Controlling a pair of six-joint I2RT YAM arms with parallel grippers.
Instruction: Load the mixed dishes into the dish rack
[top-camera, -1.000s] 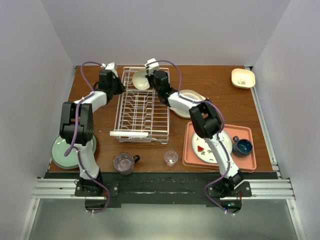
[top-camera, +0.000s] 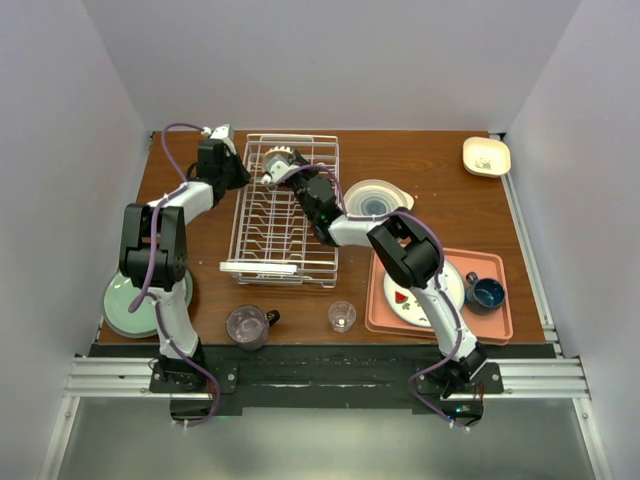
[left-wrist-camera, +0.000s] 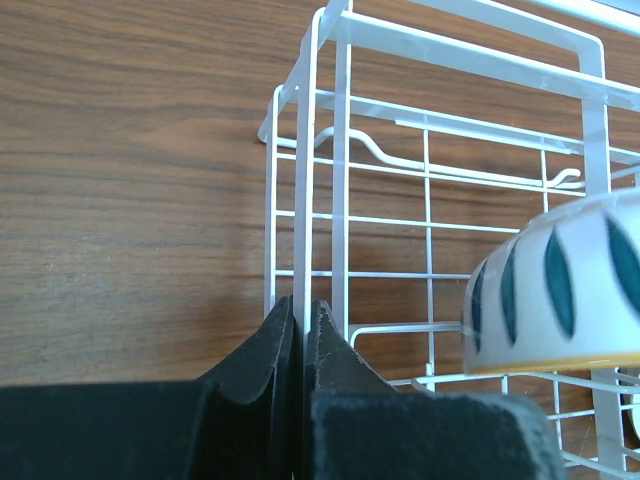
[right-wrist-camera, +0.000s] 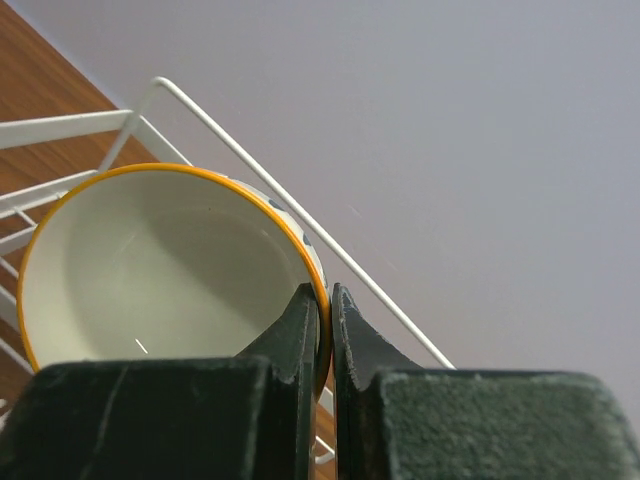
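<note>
The white wire dish rack (top-camera: 288, 225) stands at the centre of the table. Against its left side, my left gripper is shut on an upright bar of the rack (left-wrist-camera: 306, 180). My right gripper is shut on the rim of a white bowl (right-wrist-camera: 165, 265) with an orange edge. In the left wrist view the bowl (left-wrist-camera: 560, 290) shows dark green leaf marks and is tipped on its side over the rear of the rack. From above, the right gripper partly covers the bowl (top-camera: 278, 155). Whether the bowl touches the wires is hard to tell.
Stacked plates (top-camera: 374, 199) lie right of the rack. A pink tray (top-camera: 440, 330) carries a plate (top-camera: 424, 297) and a blue mug (top-camera: 485, 293). In front are a dark mug (top-camera: 247, 327) and a glass (top-camera: 342, 316). A green plate (top-camera: 120, 305) and a square dish (top-camera: 486, 156) sit farther out.
My right gripper has moved left and slightly toward the front over the rack's rear, turning the bowl from face up onto its side. The left arm and the rack have stayed put.
</note>
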